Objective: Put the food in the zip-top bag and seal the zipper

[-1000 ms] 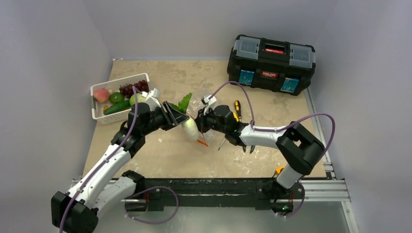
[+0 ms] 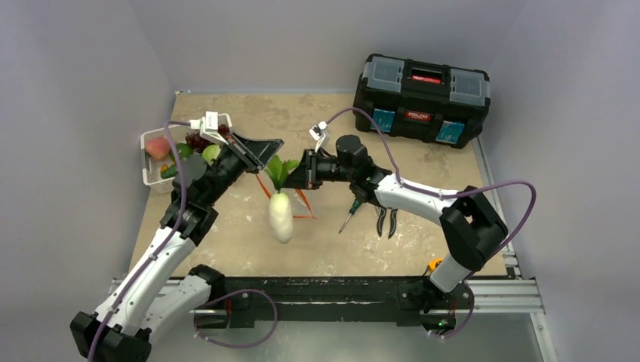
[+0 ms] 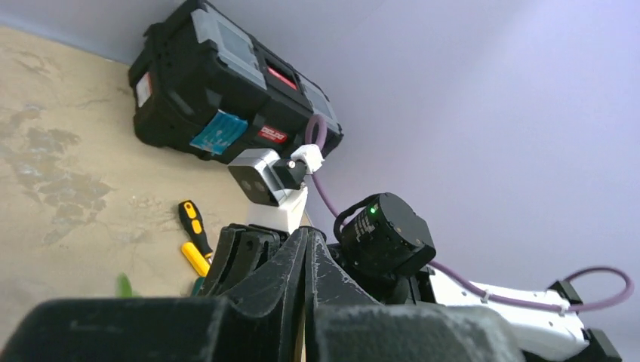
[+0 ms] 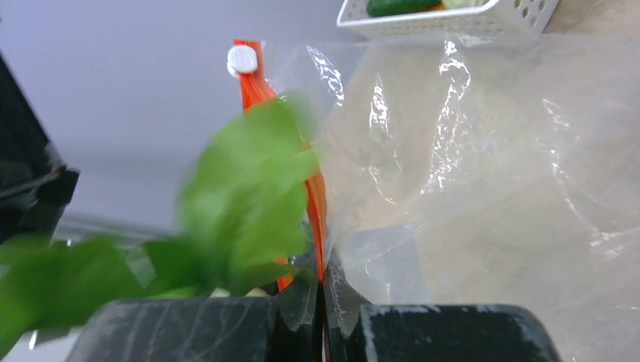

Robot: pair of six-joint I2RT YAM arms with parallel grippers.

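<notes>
A white radish [image 2: 281,219] with green leaves [image 2: 281,170] is at mid-table between the orange zipper edges [image 2: 304,200] of the clear bag. I cannot tell whether it is inside the bag. Above the leaves, my left gripper [image 2: 279,143] is shut; in the left wrist view nothing shows between its fingers. My right gripper is shut on the bag's orange zipper edge [image 4: 317,204], and clear film [image 4: 483,166] spreads to the right of it. Blurred leaves [image 4: 241,196] fill the left of the right wrist view, close to the fingers.
The white basket [image 2: 158,185] of fruit and vegetables stands at left, partly behind my left arm. A black toolbox [image 2: 423,98] is at back right. A screwdriver [image 2: 349,217] and pliers [image 2: 386,222] lie near my right arm. The front of the table is clear except for a small orange object at right, beside my right arm's base.
My left gripper has risen and moved back from the radish. Its fingers have closed without getting hold of the radish. The radish has shifted left and toward the front, while my right gripper has moved slightly left with the bag's edge.
</notes>
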